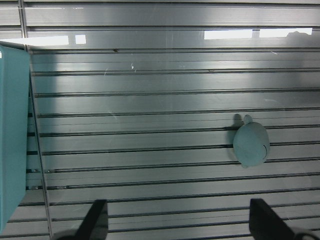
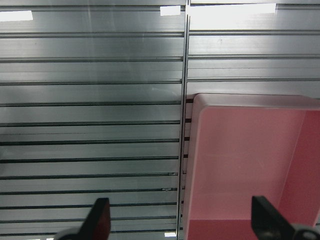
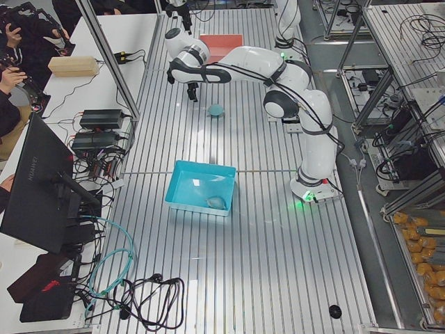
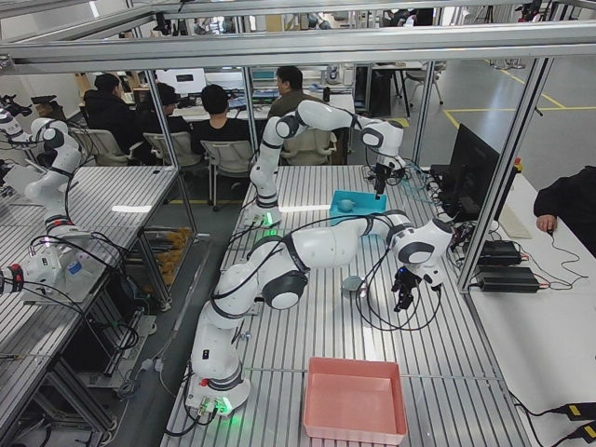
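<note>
A pale teal round toy (image 1: 251,143) lies on the slatted table, also seen in the left camera view (image 3: 215,110). Below it in the left wrist view, my left gripper is open and empty. A cyan bin (image 3: 177,181) holds another pale teal object (image 3: 216,202). My right gripper is open and empty, over the table beside a pink bin (image 2: 235,155), which looks empty in the right camera view (image 4: 352,399).
A monitor (image 3: 38,182) and cable coils (image 3: 149,299) sit along one side. An upright frame post (image 4: 494,186) borders the table. The table between the bins is largely clear apart from the toy.
</note>
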